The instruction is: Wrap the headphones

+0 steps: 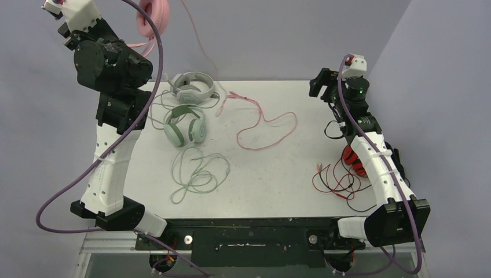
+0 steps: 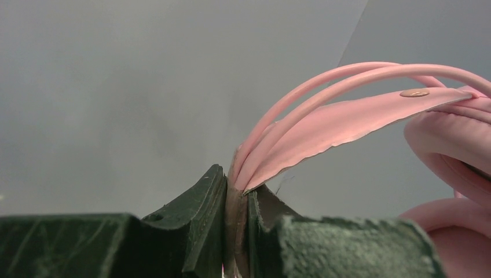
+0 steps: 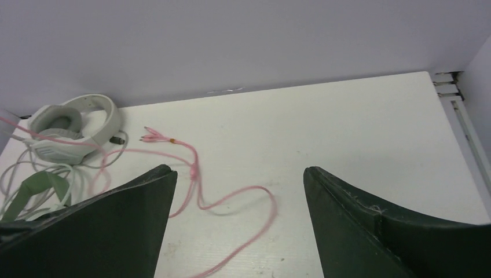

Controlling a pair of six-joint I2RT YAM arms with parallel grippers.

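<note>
In the left wrist view, my left gripper is shut on the headband of the pink headphones (image 2: 353, 119), its dark fingers pinching the band from both sides. The headphones hang raised at the upper left of the top view, one pink ear cup (image 1: 154, 16) showing, the rest cut off or hidden. From there the pink cable (image 1: 257, 119) drops to the white table and lies in a loose open loop, its plug end near the back edge. My right gripper is open above the right side of the table, nothing between its fingers.
Grey-white headphones (image 1: 194, 87) and green-white headphones (image 1: 185, 124) lie at the table's left, a pale green cable (image 1: 200, 174) in front. Red-black headphones (image 1: 354, 161) sit at the right, partly under my right arm. The table's middle front is clear.
</note>
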